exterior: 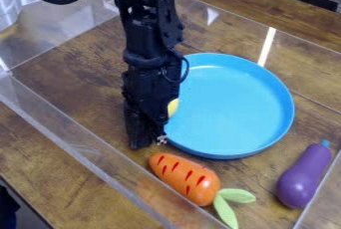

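My gripper (150, 123) hangs low over the left rim of a blue plate (240, 109), its dark body covering most of a yellow lemon (173, 107). Whether its fingers are open or closed on anything is hidden. An orange toy carrot (184, 179) with pale green leaves lies just below the gripper, in front of the plate. A purple eggplant (304, 178) lies to the right, apart from the plate.
Clear low walls edge the wooden surface (74, 64), one running diagonally along the lower left and another at the right. Bare wood shows at the left and behind the plate.
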